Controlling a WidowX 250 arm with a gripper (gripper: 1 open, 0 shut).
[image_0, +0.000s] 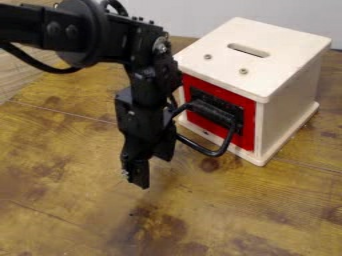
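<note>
My black gripper (139, 168) hangs low over the wooden floor in the middle-left of the camera view, fingertips pointing down, with nothing visible held; whether it is open or shut is unclear. To its right stands a pale wooden box (287, 100) with a slot and two screws on top. Its front has a red panel (243, 147) with a dark centre, partly hidden behind the box's own black handle.
The wooden floor (67, 200) is clear to the left and in front of the gripper. A white wall runs behind the box at the top.
</note>
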